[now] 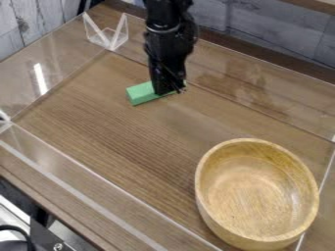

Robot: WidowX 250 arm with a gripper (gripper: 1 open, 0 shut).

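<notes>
My black gripper [167, 83] hangs down in the upper middle of the camera view, its tip at the right part of a green block [141, 94], which it partly hides. The block lies flat on the wooden table [112, 147]. The fingers look close together; I cannot make out anything held between them.
A large round wooden bowl [256, 191] fills the lower right. Clear plastic pieces stand at the upper left and left edge. The middle and lower left of the table are clear.
</notes>
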